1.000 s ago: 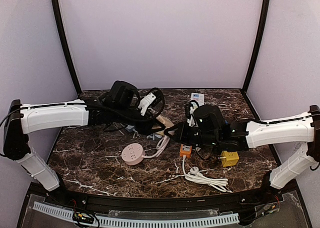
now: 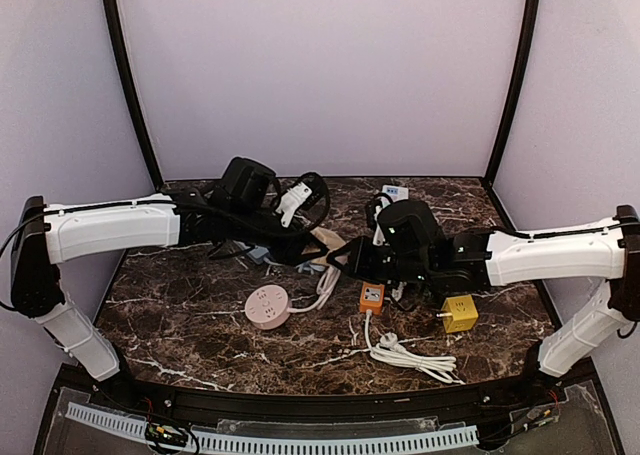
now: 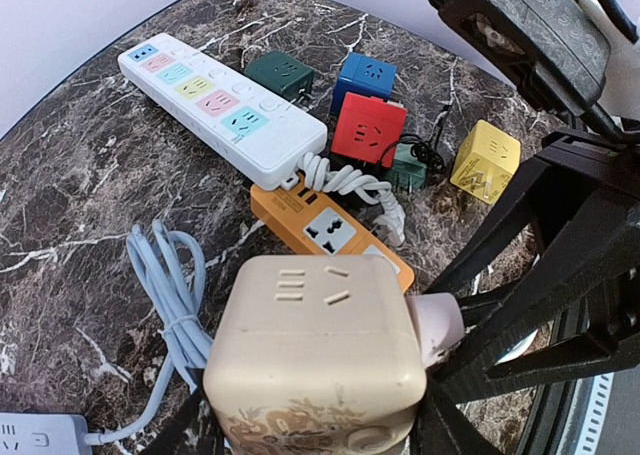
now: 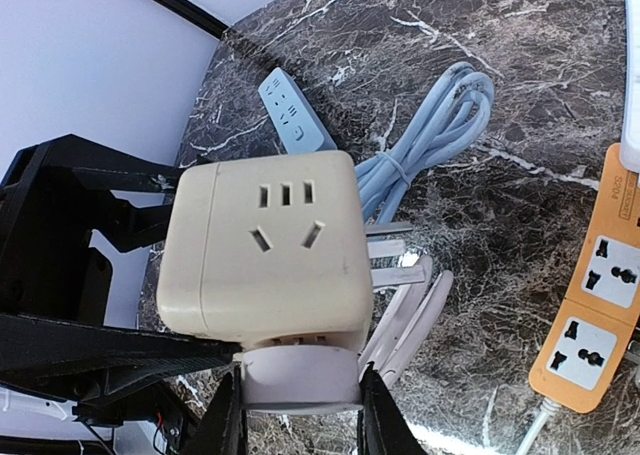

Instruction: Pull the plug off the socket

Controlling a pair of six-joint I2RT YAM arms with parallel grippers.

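Observation:
A cream cube socket (image 3: pixel 315 325) is held up over the table, with my left gripper shut on it. Slots show on its facing side in both wrist views. Against the underside of the socket in the right wrist view is a pale pinkish plug (image 4: pixel 300 378); small dark marks show along the line between the two. The fingertips of my right gripper flank this plug, one on each side. Whether they press on it cannot be told. In the top view the grippers meet near the middle and mostly cover the plug.
Below lie an orange power strip (image 3: pixel 330 230), a white strip (image 3: pixel 225 105) and a coiled blue cable (image 4: pixel 430 140). A round pink socket (image 2: pixel 267 306) and a yellow cube (image 2: pixel 460 313) stand nearer the front. Bare marble shows at front left.
The right gripper shifted slightly left and up in the top view. The table objects stayed put.

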